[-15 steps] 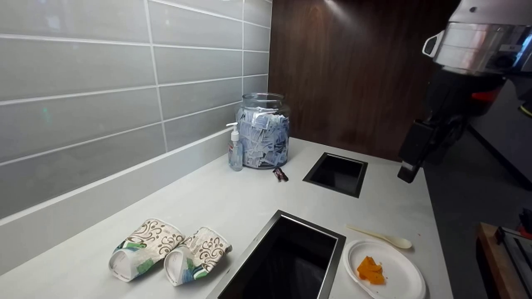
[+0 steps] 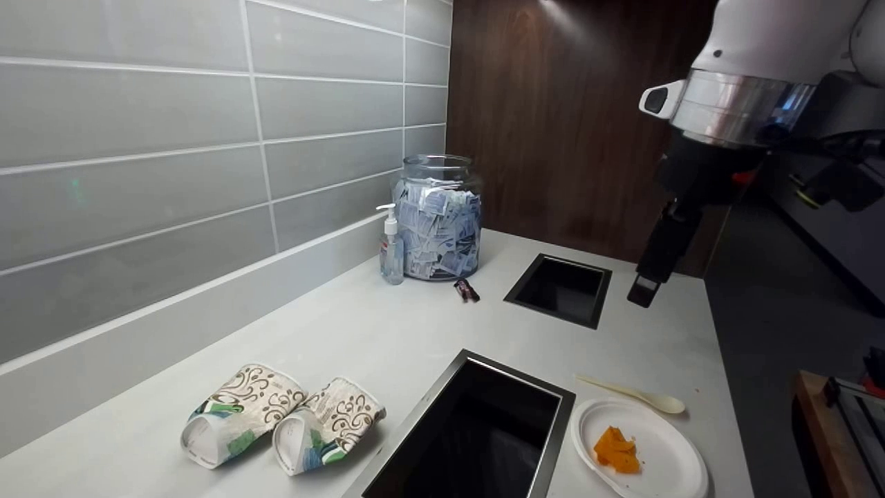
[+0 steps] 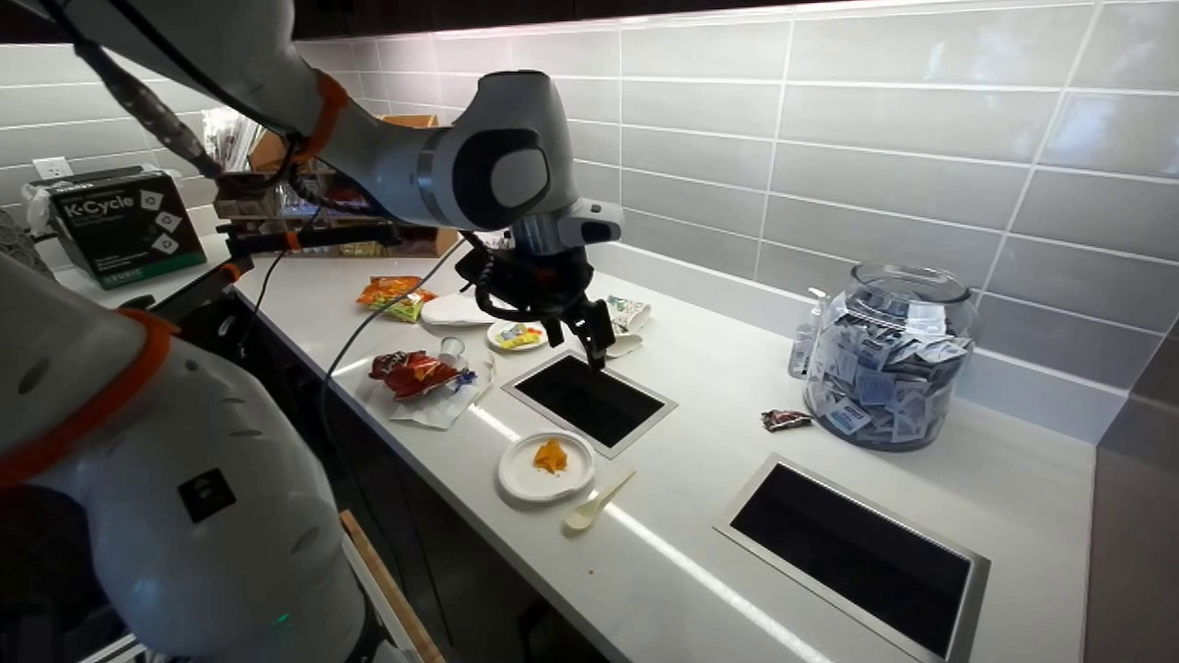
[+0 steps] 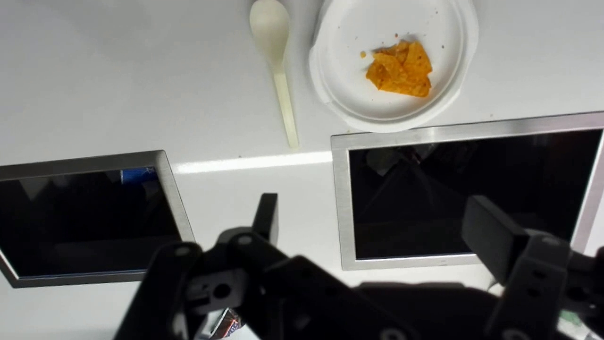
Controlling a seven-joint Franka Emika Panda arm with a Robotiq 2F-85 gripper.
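Observation:
My gripper is open, its two fingers wide apart with nothing between them. In exterior view 1 the gripper (image 2: 644, 292) hangs well above the counter, on the right. Beneath it in the wrist view lie the counter and part of a framed black opening (image 4: 419, 192). A white plate (image 4: 345, 102) with orange chips (image 4: 403, 71) sits toward the top of that view, and a pale plastic spoon (image 4: 278, 68) lies beside it. A dark candy wrapper (image 2: 466, 290) rests near the big glass jar of packets (image 2: 440, 224).
Two crumpled paper cups (image 2: 240, 411) lie at the front left. A pump bottle (image 2: 391, 253) stands against the jar. In exterior view 2, a red chip bag (image 3: 414, 376) and an orange bag (image 3: 392, 293) lie farther along the counter. Another black opening (image 2: 560, 289) is near the back.
The arm and gripper have shifted left in exterior view 1, farther over the counter. The plate, spoon, cups, jar and wrapper stay where they were.

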